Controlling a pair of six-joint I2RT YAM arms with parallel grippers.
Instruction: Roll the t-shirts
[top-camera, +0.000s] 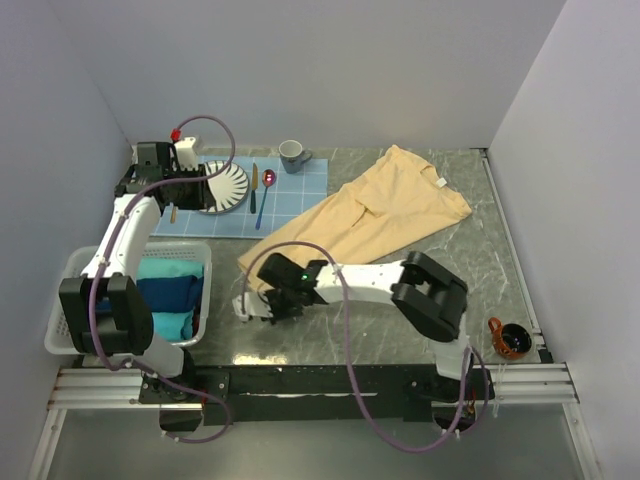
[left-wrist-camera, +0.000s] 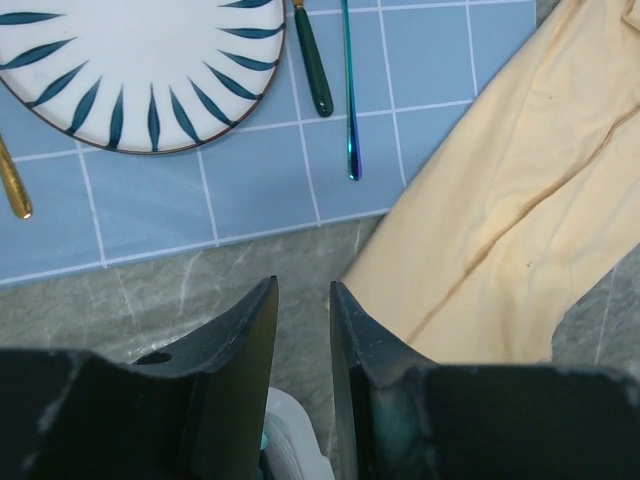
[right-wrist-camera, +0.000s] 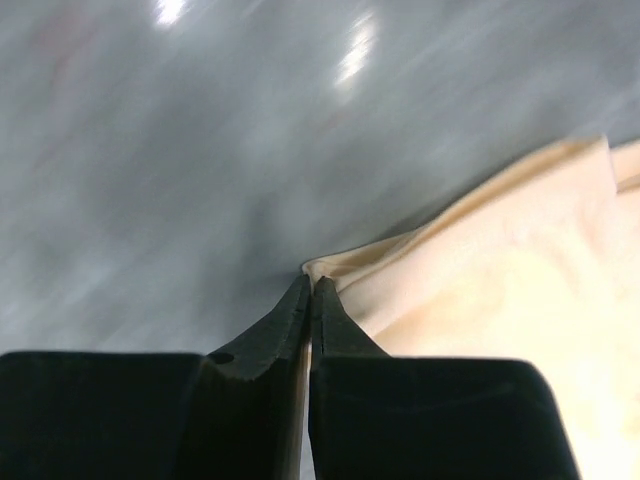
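A pale yellow t-shirt (top-camera: 385, 205) lies spread at a slant across the table, from the back right down towards the middle. Its near edge is pinched by my right gripper, shut on a fold of the cloth; in the top view the right arm covers that corner. My left gripper hangs over the plate side of the table, part open, with only bare tabletop between its fingers. The shirt's left end lies just beyond its right finger in the left wrist view.
A white basket (top-camera: 207, 290) with blue and teal cloths stands at the left. On a blue mat (top-camera: 300, 205) lie a striped plate (top-camera: 228, 187), a knife (top-camera: 253, 190) and a spoon (top-camera: 264, 195); a grey mug (top-camera: 292, 155) is behind. An orange-brown cup (top-camera: 512, 340) stands front right.
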